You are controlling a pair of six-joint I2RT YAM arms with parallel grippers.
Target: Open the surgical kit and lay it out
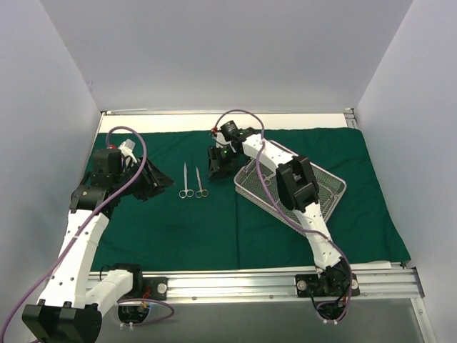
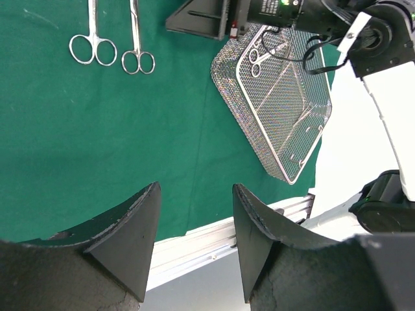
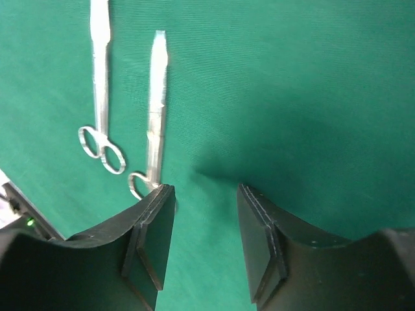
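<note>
Two scissor-like steel instruments lie side by side on the green cloth (image 1: 164, 236), the left instrument (image 1: 186, 180) and the right instrument (image 1: 200, 184), rings toward the front. Just right of them, above the cloth, my right gripper is open and empty; its left finger partly hides the right instrument's rings in the right wrist view. My left gripper hangs open over the cloth left of the instruments, nothing between its fingers. The mesh tray (image 1: 333, 187) stands at the right, with another ringed instrument (image 2: 257, 63) inside it, partly hidden by the right arm.
My right arm (image 1: 296, 184) reaches across the tray. Bare cloth stretches in front of the two instruments and left of them, below my left gripper. A metal rail (image 1: 228, 287) runs along the front edge, and grey walls close in the sides and back.
</note>
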